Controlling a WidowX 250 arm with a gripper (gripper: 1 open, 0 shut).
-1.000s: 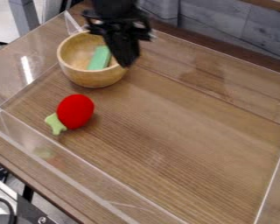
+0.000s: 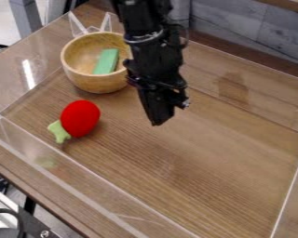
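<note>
The black robot arm reaches down from the top centre, its gripper (image 2: 160,110) low over the middle of the wooden table and shut, with nothing visible between its fingers. To its left, a red oval object (image 2: 81,118) lies on the table, a pale green piece (image 2: 60,133) beside it at the lower left. Behind them, left of the arm, a tan bowl (image 2: 78,67) holds a green block (image 2: 107,59).
The table (image 2: 201,181) is bare across the front and right, with clear space there. Its left edge runs along the lower left, with dark floor and a black cable beyond it.
The arm has come forward and down from the back of the table, over the middle. The bowl, green block and red object stay where they were.
</note>
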